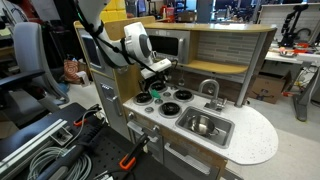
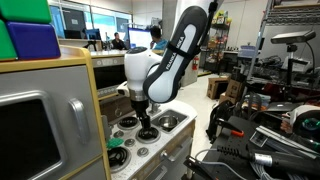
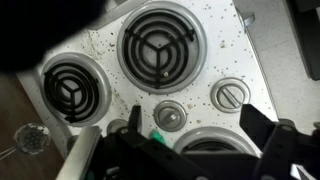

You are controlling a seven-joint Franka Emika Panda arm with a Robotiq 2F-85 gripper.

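My gripper hangs above the stove top of a small toy kitchen, near the back burners. In the second exterior view, the gripper is also over the stove. The wrist view shows its dark fingers at the bottom, apart, with no held object visible between them. Below lie black coil burners on a white top, along with a round knob. A small green object sits among the burners; only a bit of the green object shows in the wrist view.
A steel sink with a faucet is right of the stove, beside a round white counter. A wooden shelf overhangs the back. In the second exterior view, a grey cabinet door stands close at the left.
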